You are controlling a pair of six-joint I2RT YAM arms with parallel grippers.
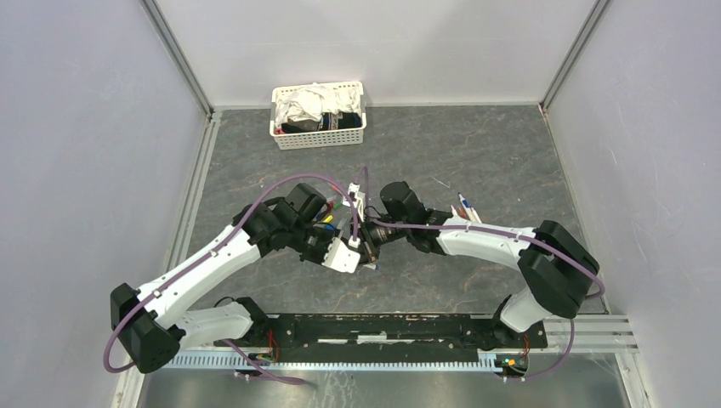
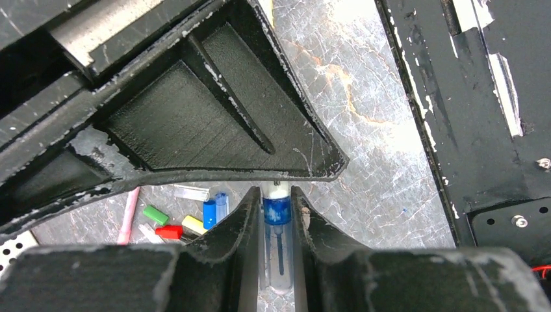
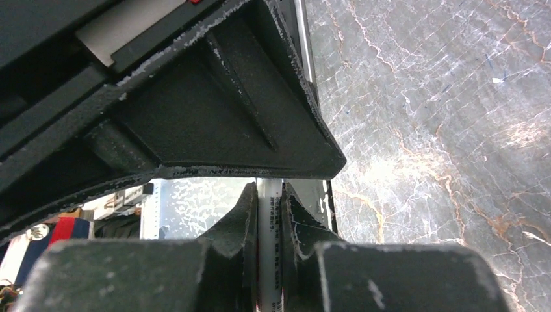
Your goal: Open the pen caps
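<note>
Both arms meet over the table middle. In the right wrist view my right gripper is shut on a slim white pen (image 3: 269, 244) with small dark print along it. In the left wrist view, a clear pen cap (image 2: 279, 263) with a blue band (image 2: 277, 212) lies in line between the fingers of my left gripper. These fingers stand close on either side of it; whether they press on it does not show. From above, the left gripper (image 1: 355, 252) hides most of the pen.
Loose green (image 2: 156, 215), red (image 2: 169, 232), yellow (image 2: 194, 224) and blue (image 2: 209, 213) caps lie near a pink pen (image 2: 128, 218). Several pens (image 1: 467, 206) rest at the right. A white basket (image 1: 320, 140) with cloth stands at the back. The right rear table is clear.
</note>
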